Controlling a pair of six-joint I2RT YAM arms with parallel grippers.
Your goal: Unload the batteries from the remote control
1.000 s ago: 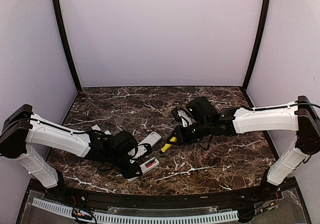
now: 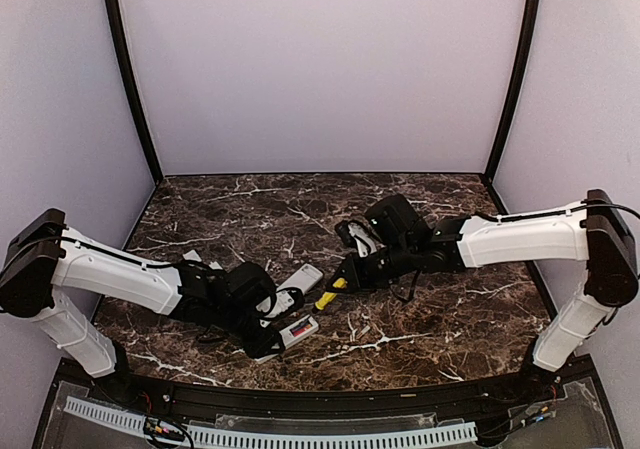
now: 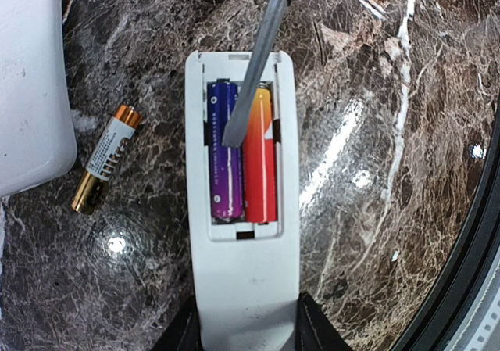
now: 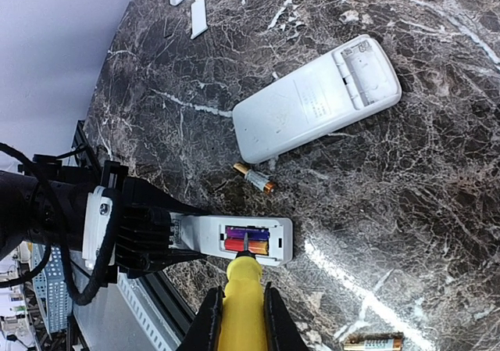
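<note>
A slim white remote control (image 3: 246, 273) lies with its battery bay uncovered, and my left gripper is shut on its near end. Side by side in the bay sit a purple battery (image 3: 225, 175) and a red-orange battery (image 3: 259, 171). My right gripper is shut on a yellow-handled screwdriver (image 4: 242, 284), pointing down toward the bay. In the left wrist view the screwdriver's flat metal tip (image 3: 236, 132) overlaps the purple battery near the gap between the two; whether it touches them I cannot tell.
A larger white remote (image 4: 312, 97) with an open, empty bay lies beyond. One loose battery (image 3: 107, 159) rests between the two remotes, another battery (image 4: 373, 342) to the right. Two small white covers (image 4: 198, 16) lie at the far left. The table's right side is clear.
The right gripper has moved slightly left and toward the front with the screwdriver, bringing it closer to the slim remote. The left arm and the remote have stayed still.
</note>
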